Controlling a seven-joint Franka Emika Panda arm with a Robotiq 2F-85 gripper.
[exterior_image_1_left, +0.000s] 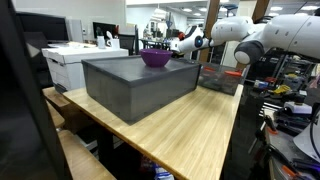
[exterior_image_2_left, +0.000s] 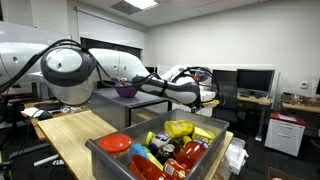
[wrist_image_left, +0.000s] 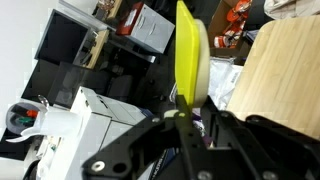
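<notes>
In the wrist view a long yellow object (wrist_image_left: 188, 60) with a pale edge extends away from my gripper, which is shut on it. What the object is cannot be told from this angle. In exterior view 1 my gripper (exterior_image_1_left: 180, 46) is small and far off, near the back end of the dark grey ledge (exterior_image_1_left: 135, 92). Exterior view 2 has the arm (exterior_image_2_left: 150, 72) reaching beyond a grey bin (exterior_image_2_left: 120, 165). Inside that bin lie a yellow item (exterior_image_2_left: 180, 129), a red-lidded container (exterior_image_2_left: 115, 143) and several other colourful things.
A purple bowl (exterior_image_1_left: 156, 58) rests on top of the ledge. The wooden tabletop (exterior_image_1_left: 170, 135) in front of it is bare. White drawers (wrist_image_left: 85, 150) and a monitor desk stand around the work area, with open floor between.
</notes>
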